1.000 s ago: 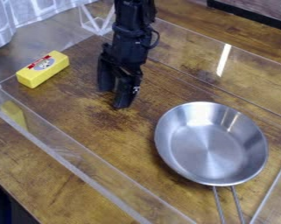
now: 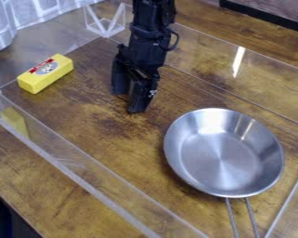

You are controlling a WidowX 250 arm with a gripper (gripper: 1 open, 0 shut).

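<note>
The black robot arm reaches down from the top centre, its gripper [image 2: 135, 89] low over the middle-left of the wooden table [image 2: 77, 158]. The dark fingers blend together, so I cannot tell whether they are open or shut, or whether anything is between them. A yellow box [image 2: 45, 74] with a red-and-white label lies to the left of the gripper. A steel pan [image 2: 223, 151] with its handle toward the front sits at the right, apart from the gripper.
Clear plastic panels edge the table at the left and front. A white cloth or plastic [image 2: 8, 20] is at the back left. The table is clear behind the pan and at the front centre.
The gripper and arm have shifted very slightly. The box and pan have not moved.
</note>
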